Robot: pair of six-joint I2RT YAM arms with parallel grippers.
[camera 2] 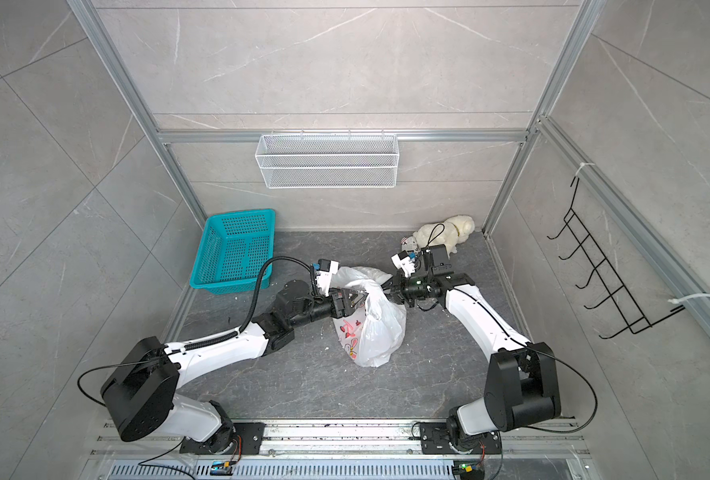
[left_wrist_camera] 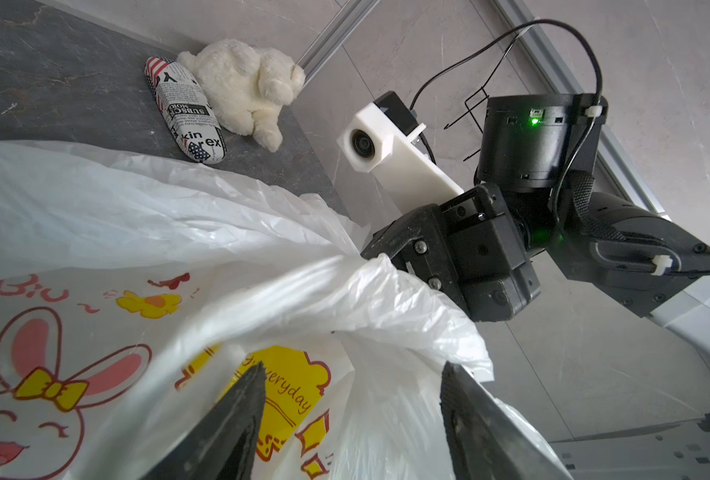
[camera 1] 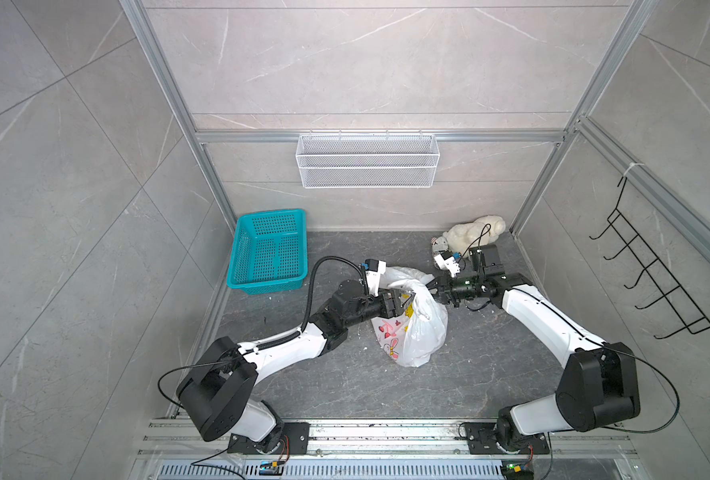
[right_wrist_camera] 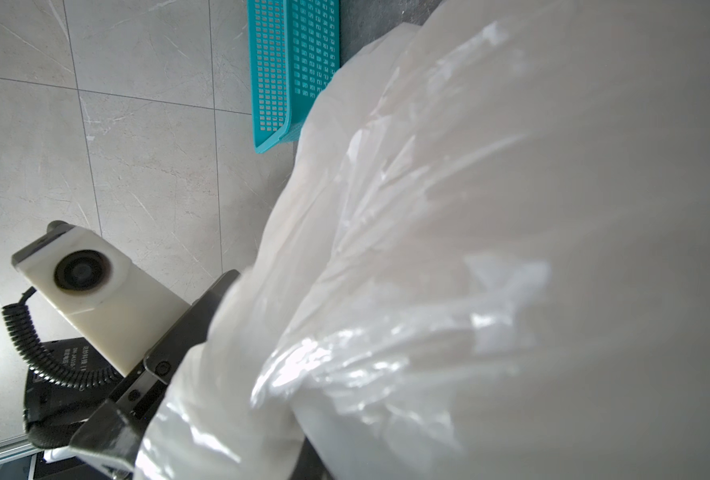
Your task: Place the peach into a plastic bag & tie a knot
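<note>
The white plastic bag (camera 1: 423,332), printed with a rabbit and yellow lettering, stands in the middle of the table between both arms. The peach does not show in any view. My left gripper (camera 1: 405,300) is at the bag's upper left; its fingers (left_wrist_camera: 239,428) stand apart in the left wrist view, with loose bag film behind and between them. From the right, my right gripper (camera 1: 435,288) meets the top of the bag, shut on gathered film. Bag folds hide most of its fingertips in the right wrist view.
A teal basket (camera 1: 268,276) sits at the back left. At the back right lie a cream plush toy (left_wrist_camera: 247,84) and a printed pouch (left_wrist_camera: 185,112). Bare table surrounds the bag in front.
</note>
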